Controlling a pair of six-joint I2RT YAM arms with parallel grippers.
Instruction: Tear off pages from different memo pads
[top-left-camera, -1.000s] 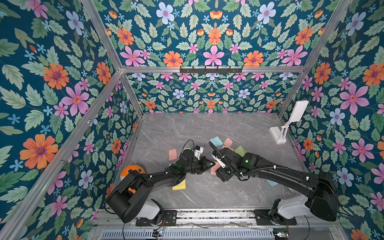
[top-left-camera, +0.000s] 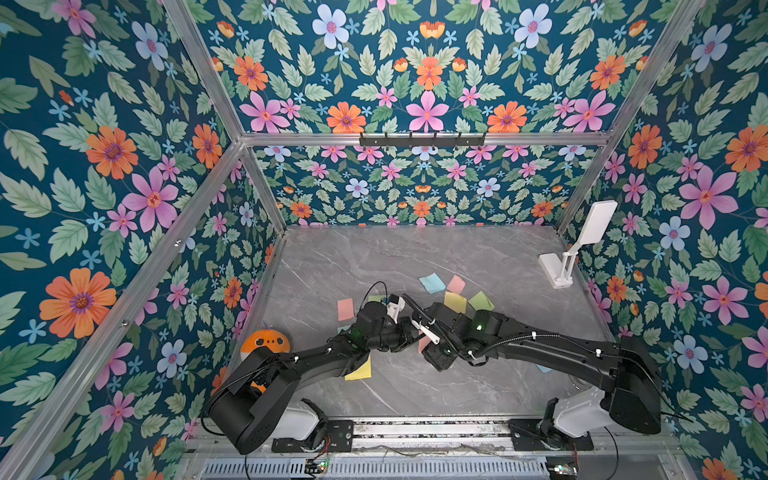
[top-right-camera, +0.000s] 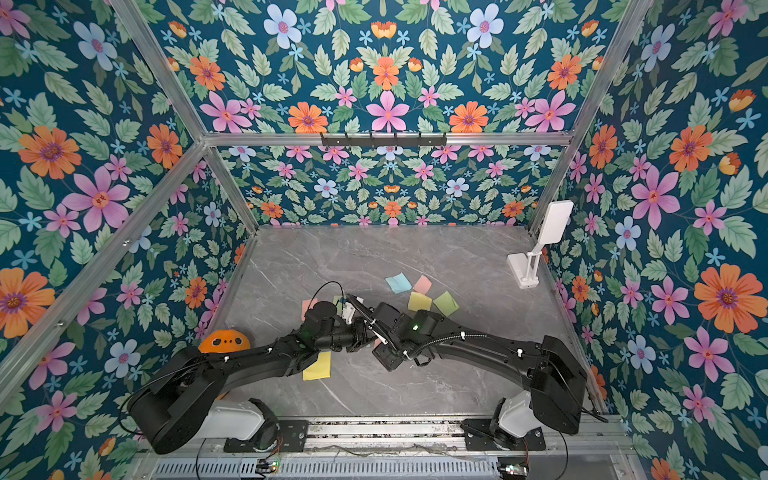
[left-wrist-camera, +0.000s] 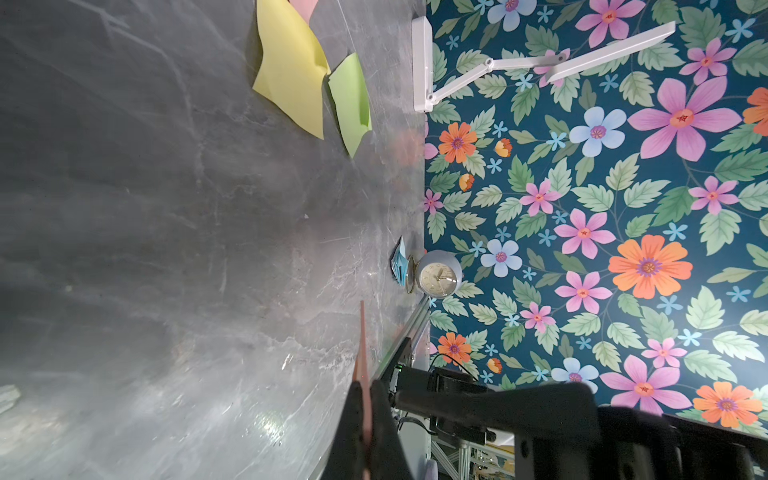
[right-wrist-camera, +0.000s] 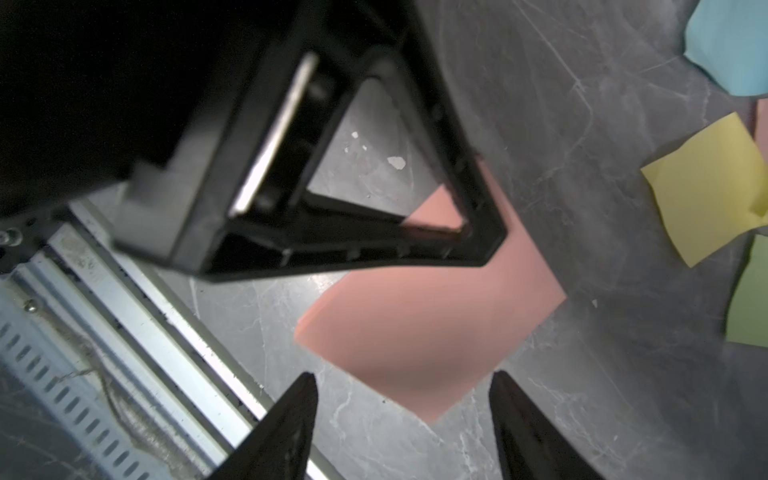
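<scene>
A pink memo page (right-wrist-camera: 432, 336) is pinched along its upper edge by my left gripper, which is shut. Seen edge-on in the left wrist view, the sheet is a thin pink sliver. My right gripper stands open below it in its own view, with the page's lower corner showing in the gap between its dark fingers. Whether they touch the paper I cannot tell. From the top left view, both gripper ends meet near the table's middle and mostly cover the page. No pad shows clearly under it.
Behind the right arm lie a blue note (top-left-camera: 433, 282), a pink one (top-left-camera: 456, 284), a yellow one (top-left-camera: 455, 301) and a green one (top-left-camera: 481, 301). Another yellow note (top-left-camera: 360, 369) is under the left arm. A white lamp (top-left-camera: 592, 225) stands far right. The back table is bare.
My right gripper has moved left, right up to the left gripper, and now covers more of the pink page. The left arm has barely shifted.
</scene>
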